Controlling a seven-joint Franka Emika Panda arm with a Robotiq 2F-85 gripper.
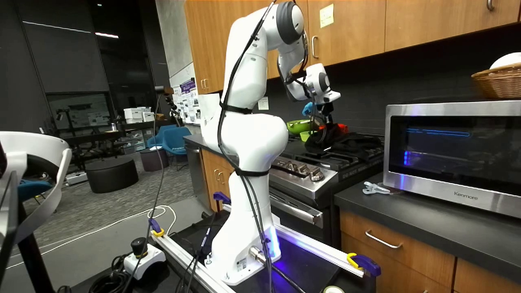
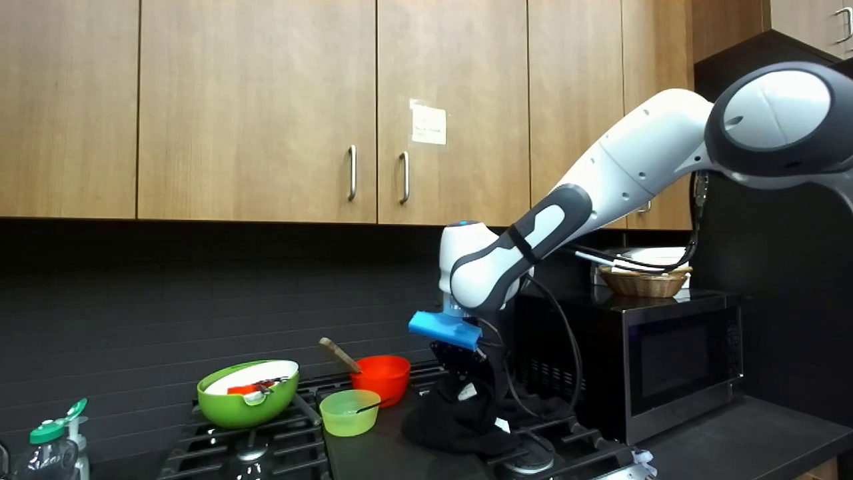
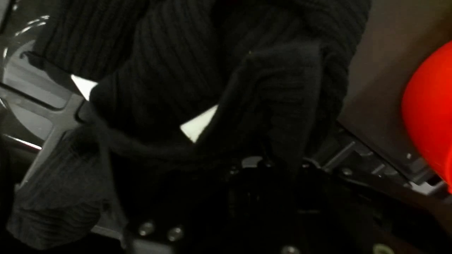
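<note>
A black ribbed knit cloth with white tags fills most of the wrist view. My gripper is shut on a fold of it, though the dark fingers blend into the dark fabric. Exterior view 2 has the cloth drawn up into a peak under my gripper, its lower part resting on the stove. In exterior view 1 the gripper is small and dark above the bunched cloth.
Left of the cloth stand a red bowl with a wooden handle, a light green cup and a green bowl holding dishes. To its right is a microwave with a basket on top. Cabinets hang above.
</note>
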